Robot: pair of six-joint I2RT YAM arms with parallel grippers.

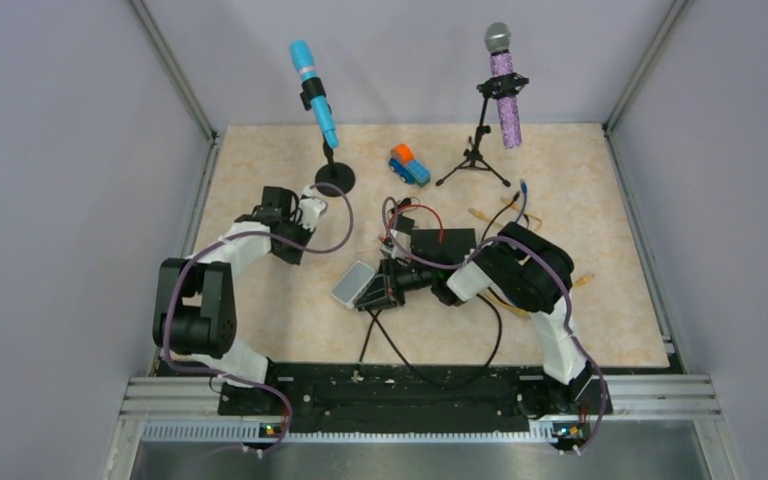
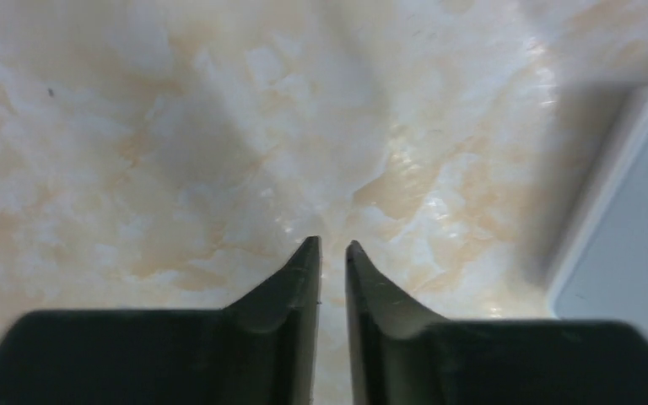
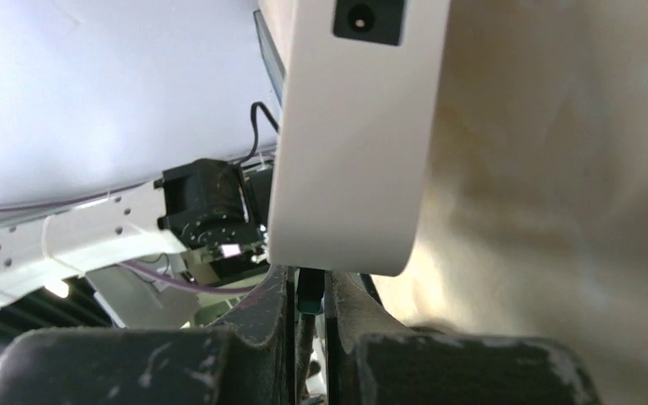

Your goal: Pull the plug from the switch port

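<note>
The white network switch (image 1: 354,284) lies on the table at centre left. In the right wrist view its pale casing (image 3: 346,160) fills the upper middle, with a round socket on the side. My right gripper is shut on a dark plug at the casing's lower end; whether the plug still sits in a port is hidden. A black cable (image 1: 400,352) trails from there towards the front edge. Left of the switch, my left gripper is open by a narrow gap, nothing between its fingers, and the switch's grey edge shows at far right.
A blue microphone on a round stand (image 1: 335,178), a toy car (image 1: 409,164) and a purple microphone on a tripod (image 1: 475,155) stand at the back. Yellow and blue cables (image 1: 523,200) lie right. The front left table is clear.
</note>
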